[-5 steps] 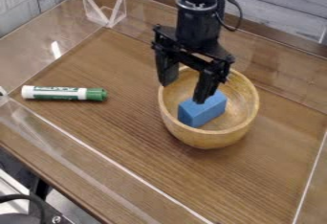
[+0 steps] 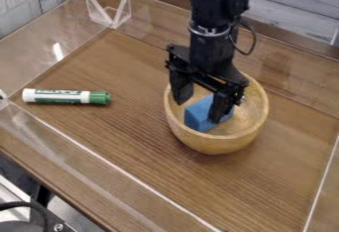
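Note:
The black gripper (image 2: 204,83) hangs over a beige bowl (image 2: 199,138) right of centre, its fingers spread apart, one near the left rim and the other above a blue block (image 2: 205,114) inside. The block is partly hidden behind the fingers; whether they touch it is unclear.
A green and white tube (image 2: 66,96) lies at the left on the wooden table (image 2: 93,167). The table is clear in front of and beside the bowl. A cable runs at the lower left edge.
The gripper has come lower and forward over the bowl, closer to the blue block.

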